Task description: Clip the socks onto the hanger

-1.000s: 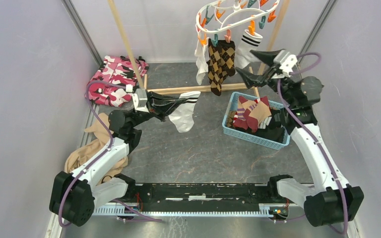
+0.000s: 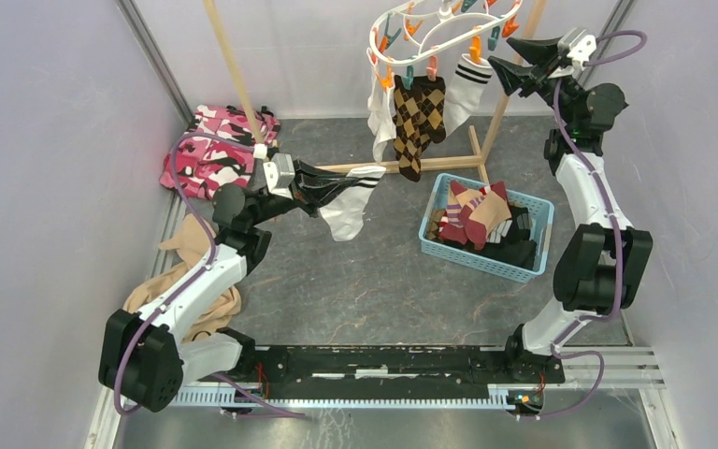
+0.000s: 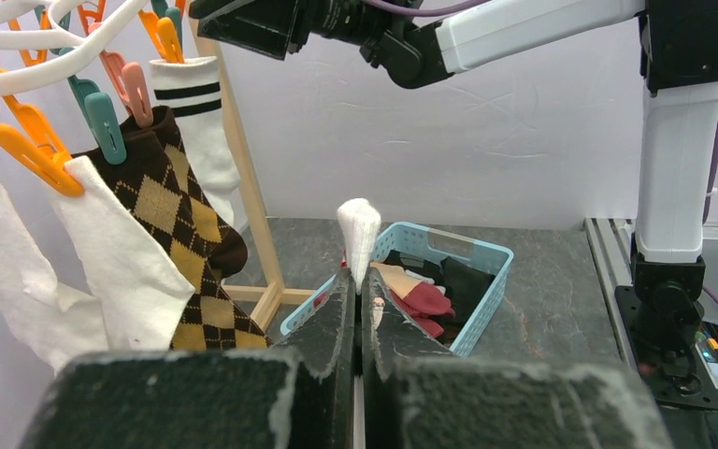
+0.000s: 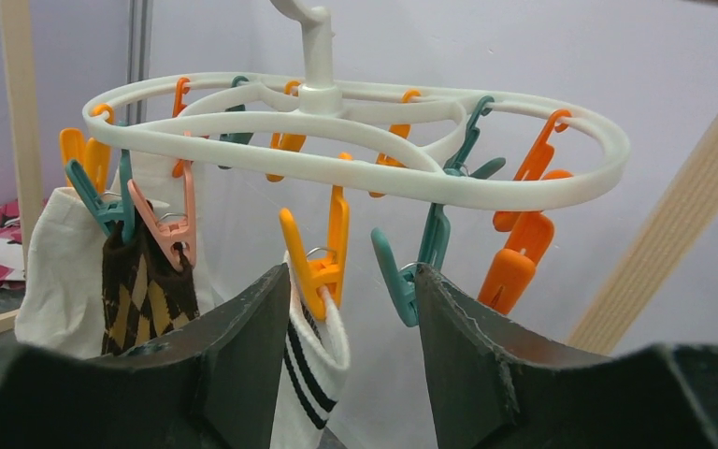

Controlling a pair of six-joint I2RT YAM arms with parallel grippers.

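Note:
In the top view my left gripper (image 2: 341,183) is shut on a white sock (image 2: 344,217) with black stripes, which hangs down from its fingers. The sock's white edge (image 3: 359,229) pokes up past the fingertips in the left wrist view. My right gripper (image 2: 503,65) stands part open by the right side of the white round hanger (image 2: 402,63). In the right wrist view, an empty teal clip (image 4: 409,271) appears between and beyond its fingers. White socks (image 2: 382,117), a brown argyle sock (image 2: 418,122) and a striped white sock (image 2: 466,94) hang from clips.
A blue basket (image 2: 424,247) of several socks sits on the floor below the hanger. Wooden poles (image 2: 229,70) frame the hanger. A pink patterned cloth (image 2: 208,150) and a tan cloth (image 2: 192,243) lie at the left. The middle floor is clear.
My right gripper has moved back and to the right, to the hanger's right side. The left gripper has shifted slightly, keeping the sock.

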